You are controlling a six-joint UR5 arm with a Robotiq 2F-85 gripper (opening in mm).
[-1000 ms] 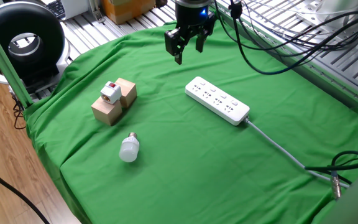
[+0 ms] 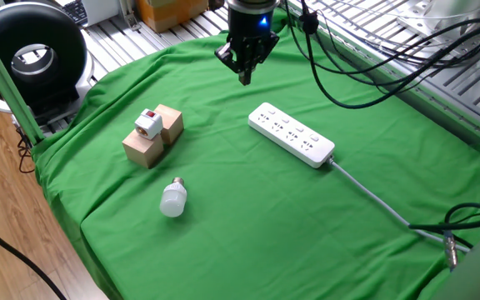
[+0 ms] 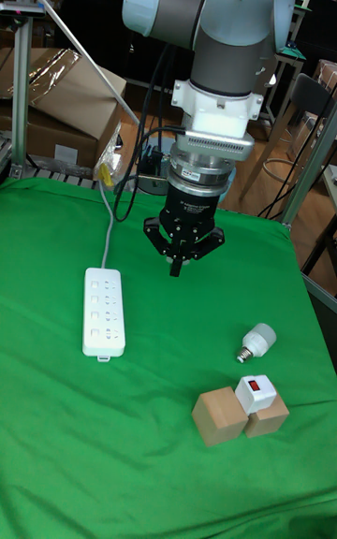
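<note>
Over the far part of the green cloth hangs my gripper (image 2: 245, 80), pointing down. Its fingertips meet, and nothing shows between them; the exterior view 3 also has the gripper (image 3: 175, 268) shut, clear of the cloth. A white power strip (image 2: 291, 135) with several sockets lies below and to its right in exterior view 1. The white bulb (image 2: 173, 200) lies on its side, its metal screw base pointing away from that camera. Resting on two wooden blocks (image 2: 143, 150) is a white lamp socket (image 2: 148, 124) with a red switch.
A grey cord (image 2: 373, 196) runs from the strip to the cloth's right edge. Black cables (image 2: 390, 92) loop beside the arm at upper right. Bare green cloth (image 2: 265, 233) spreads between bulb and cord. A black ring-shaped object (image 2: 32, 58) stands off the cloth at left.
My gripper's fingers have gone from open to shut. The gripper has shifted slightly left and lower in exterior view 1. The strip, bulb, socket and blocks have stayed put.
</note>
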